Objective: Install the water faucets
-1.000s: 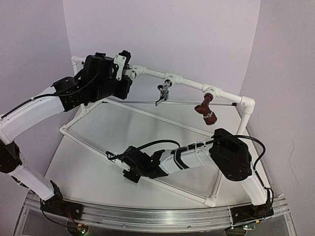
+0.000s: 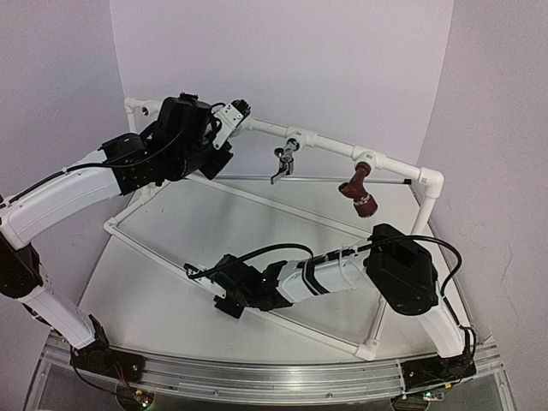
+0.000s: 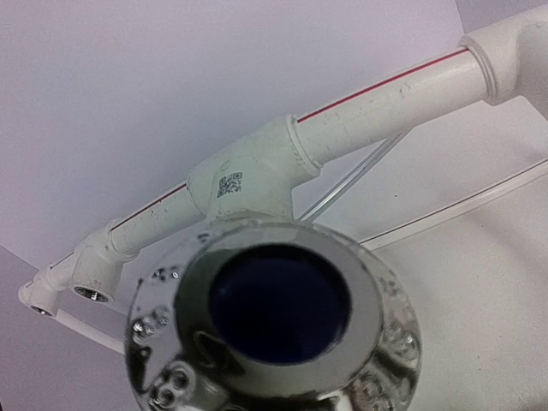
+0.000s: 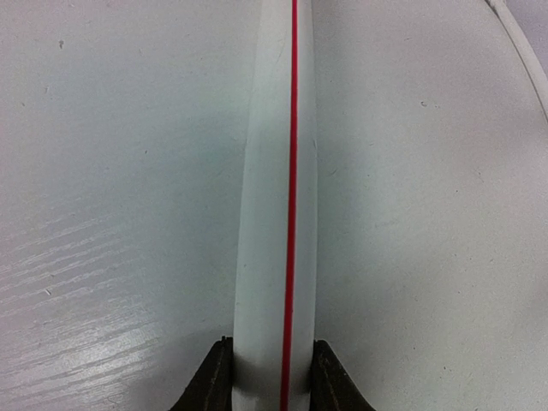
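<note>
A round chrome fitting (image 3: 377, 334) with a dark blue centre fills the lower middle of the left wrist view, close to the lens and in front of a white tee joint (image 3: 253, 175). It hides the left fingers there, and whether it is gripped cannot be made out. In the top view my left gripper (image 2: 229, 134) stands tilted at the upper pipe. My right gripper is shut on a red-striped white pipe (image 4: 272, 214), one black finger (image 4: 212, 377) against either side. A chrome tap (image 2: 284, 161) and a dark red faucet (image 2: 360, 190) hang from other tees.
The upper pipe (image 2: 332, 145) runs across the white pipe frame. Sockets (image 3: 92, 294) at the left of the left wrist view are empty. The right forearm (image 2: 330, 276) lies low over the lower frame. Bare board (image 2: 265, 223) shows between the frame pipes.
My left gripper has turned clockwise in the top view, its upper finger swinging right. It has also shifted slightly right. The right arm and hanging faucets have stayed still.
</note>
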